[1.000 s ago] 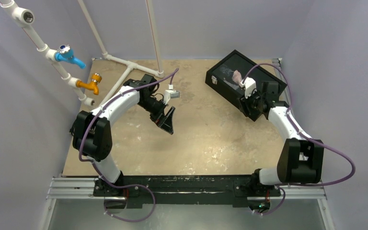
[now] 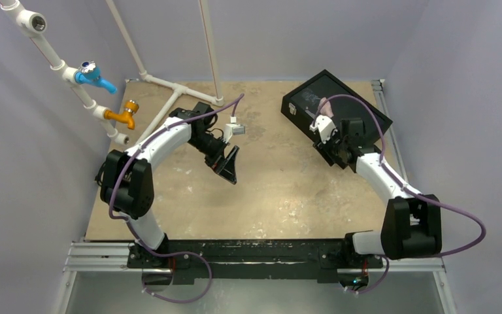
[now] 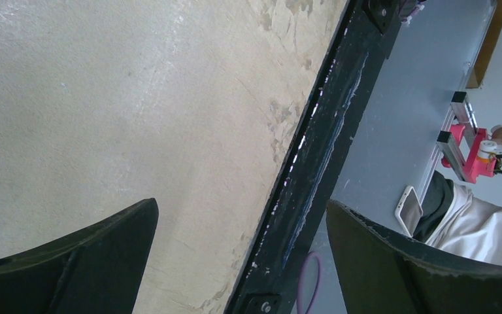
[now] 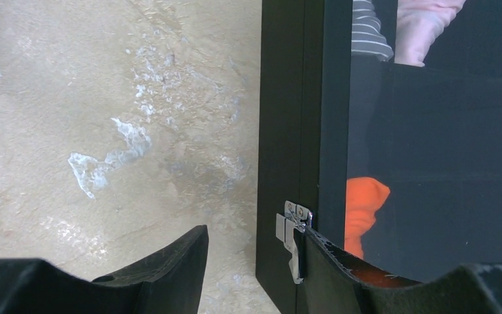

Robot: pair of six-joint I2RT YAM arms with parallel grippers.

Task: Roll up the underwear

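Note:
A black case (image 2: 297,98) lies at the back right, with pink cloth (image 4: 425,23), grey striped cloth (image 4: 369,36) and orange cloth (image 4: 363,206) inside, under a dark see-through lid. My right gripper (image 2: 323,154) is at the case's near side, one finger against the metal latch (image 4: 291,229) in the right wrist view; whether it grips anything is unclear. My left gripper (image 2: 227,165) stands open and empty above the table at centre-left.
The bare table (image 2: 268,203) is clear in the middle and front. White pipes (image 2: 170,101) with blue (image 2: 95,78) and orange taps (image 2: 121,116) stand at the left and back left.
My right gripper and arm have shifted a little left along the case's near side. The left arm has stayed still.

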